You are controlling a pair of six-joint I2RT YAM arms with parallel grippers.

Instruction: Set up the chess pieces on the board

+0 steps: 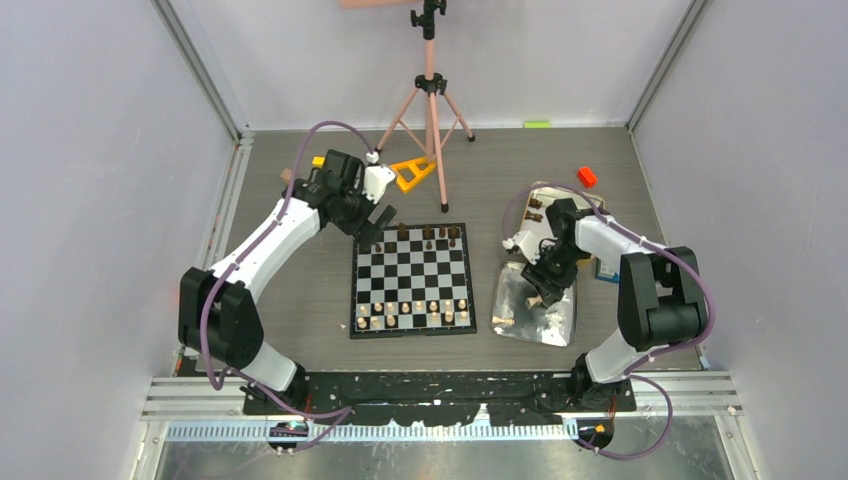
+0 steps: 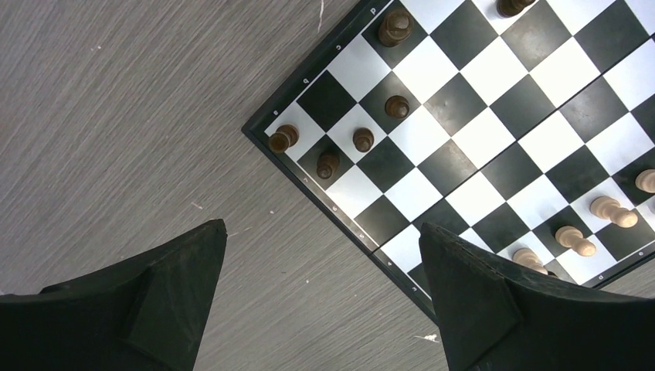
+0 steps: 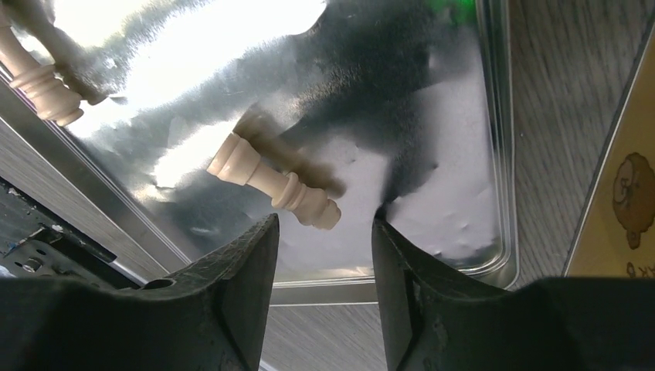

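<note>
On the table lies the chess board (image 1: 361,270), dark pieces on its far side and light pieces along the near side. My left gripper is open above the board's far left corner, empty; a dark pawn (image 2: 327,165) and a dark piece (image 2: 283,138) stand below it. The metal tray (image 1: 503,328) to the right of the board holds loose light pieces. My right gripper is over this tray, fingers part open, nothing between them. A light chess piece (image 3: 263,178) lies on its side just ahead of the fingertips. Another light piece (image 3: 48,91) lies farther left.
Behind the tray sits a box (image 1: 537,205) with dark pieces, partly covered by the right arm. A tripod (image 1: 437,150) stands behind the board, beside a yellow bracket (image 1: 411,175). Between board and tray the table is clear.
</note>
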